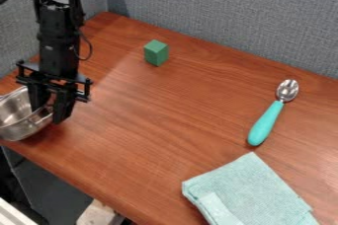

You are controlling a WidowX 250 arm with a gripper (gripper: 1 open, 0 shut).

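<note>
A steel bowl (19,120) sits at the left edge of the wooden table, partly cut off by the frame. My black gripper (50,105) is lowered at the bowl's right rim, its fingers around or just at that rim; whether they are closed on it I cannot tell.
A green block (156,52) stands at the back. A teal-handled spoon (266,122) lies at the right, and a folded pale cloth (251,194) at the front right. The middle of the table (158,120) is clear. The near left edge drops away beside the bowl.
</note>
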